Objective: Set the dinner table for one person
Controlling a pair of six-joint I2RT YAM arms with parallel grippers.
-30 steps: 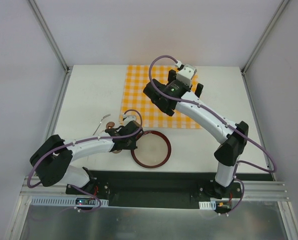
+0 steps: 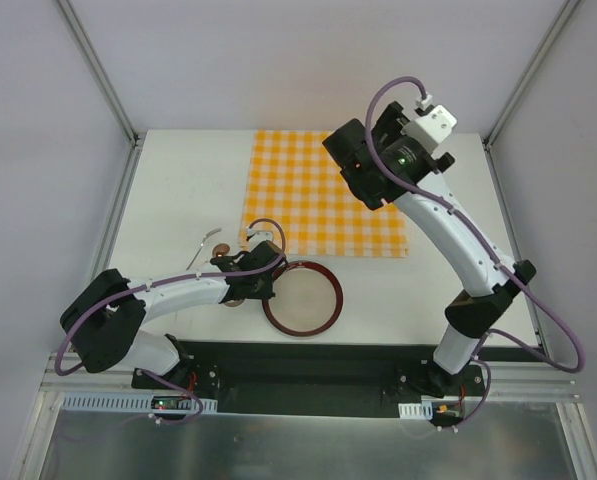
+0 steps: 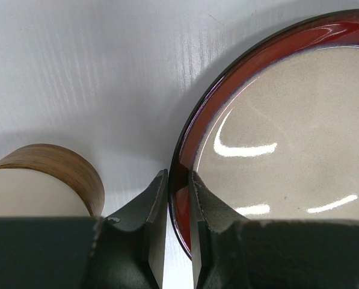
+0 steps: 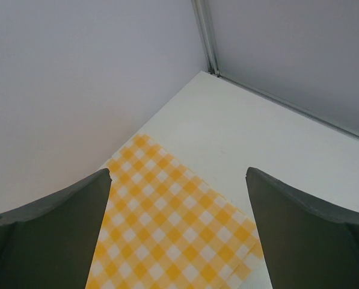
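Observation:
A plate [image 2: 303, 300] with a red rim and cream middle lies on the front of the table. My left gripper is at the plate's left rim [image 3: 269, 49], fingertips close together around it; whether they grip it cannot be told. A wooden piece with a pale top [image 3: 38, 192] sits left of that rim in the left wrist view. A silver utensil [image 2: 203, 245] lies at left, partly hidden by the arm. My right gripper is open and raised at the back right, over the table, with nothing between its fingers.
A yellow checked mat [image 2: 288, 185] covers the back middle of the table, with nothing seen lying on it. The back left of the white table [image 2: 188, 175] is clear. Walls enclose the back and sides.
My right gripper has risen and moved toward the back right, off the middle of the mat. The left arm and plate show no visible change.

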